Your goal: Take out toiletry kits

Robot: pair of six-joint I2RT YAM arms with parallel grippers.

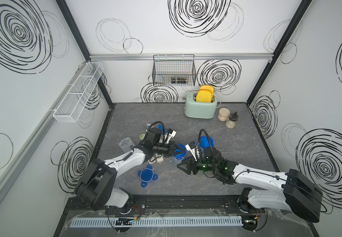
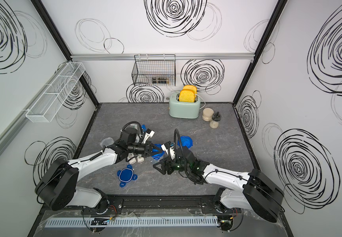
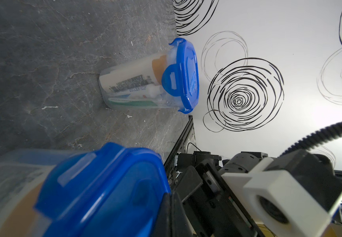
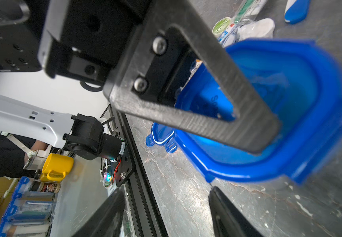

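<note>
A clear box with blue lid (image 3: pixel 182 77), packed with toiletries, stands beyond my left gripper (image 1: pixel 177 150), which is shut. A second such blue-lidded box (image 3: pixel 99 189) is right at its fingertips. My right gripper (image 1: pixel 186 165) is low, in front of that box; what is between its fingers is unclear. In the right wrist view a blue rim (image 4: pixel 305 102) lies close behind the gripper's frame, with loose items, including a green-labelled round tin (image 4: pixel 221 25), behind it. A blue lid (image 1: pixel 146 175) lies at the front left.
A toaster (image 1: pixel 200 108) with yellow slices and two jars (image 1: pixel 223 114) stand at the back right. A clear container (image 1: pixel 126 144) lies at the left. Wire baskets (image 1: pixel 173 73) hang on the walls. The right part of the table is otherwise clear.
</note>
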